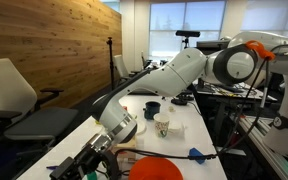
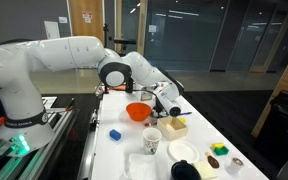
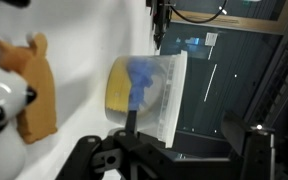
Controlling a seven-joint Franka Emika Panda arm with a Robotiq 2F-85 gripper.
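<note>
My gripper is open, its dark fingers spread along the bottom of the wrist view. Past them lies a clear tub (image 3: 144,85) with a whitish rim and something yellow and blue showing through its side. An orange-brown soft-looking object (image 3: 39,95) is at the left, apart from the tub. Nothing shows gripped between the fingers. In exterior view 1 the wrist and gripper (image 1: 79,166) hang low at the near left of the table, beside the orange bowl (image 1: 155,169); the fingertips are hard to make out.
A patterned white mug (image 2: 151,137), a wooden box (image 2: 171,125), a white plate (image 2: 184,151) and a blue object (image 2: 114,135) stand around the arm. A dark mug (image 1: 152,109) is farther back. Bare table (image 2: 94,160) lies left of the white container (image 2: 142,167).
</note>
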